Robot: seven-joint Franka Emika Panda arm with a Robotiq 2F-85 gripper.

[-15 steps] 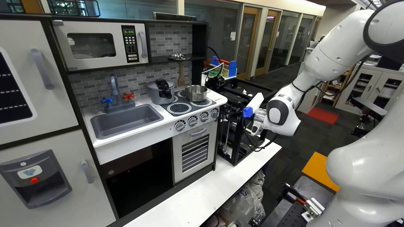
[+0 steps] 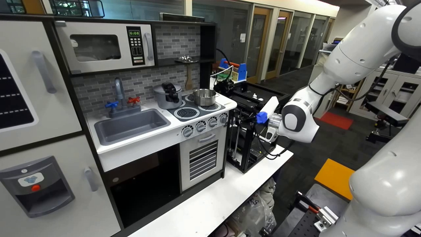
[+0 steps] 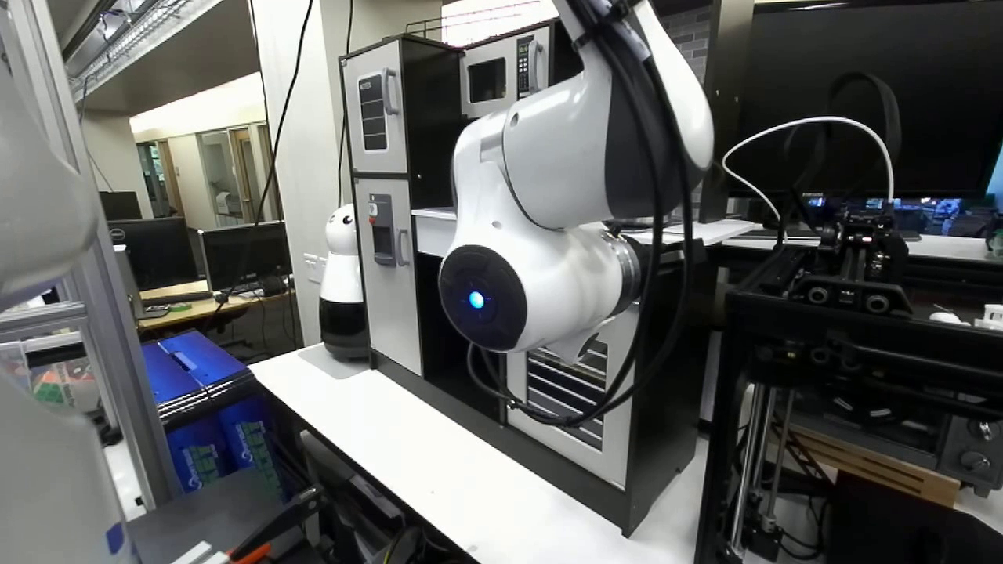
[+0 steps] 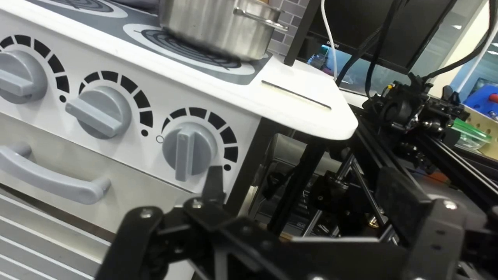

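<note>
In the wrist view my gripper is open, its dark fingers (image 4: 213,184) set wide apart and nothing held between them. Beyond the left finger is the rightmost grey stove knob (image 4: 190,151), its ridge closer to vertical than that of the neighbouring knob (image 4: 105,112). A gap shows between my hand and the toy kitchen's right front corner in exterior view 1. The steel pot (image 2: 205,97) rests on a burner, with a grey lidded pot (image 2: 167,96) to its left. My fingers are hidden behind the arm in exterior view 2.
A black-framed machine (image 3: 846,301) stands to the right of the kitchen, close to my hand. The oven door handle (image 4: 51,177) lies below the knobs. The sink (image 2: 132,125) is empty. Bare white tabletop (image 2: 197,209) runs along the kitchen's front.
In exterior view 1 my arm and hand have shifted slightly to the right, farther from the stove. The pots and knobs look unmoved.
</note>
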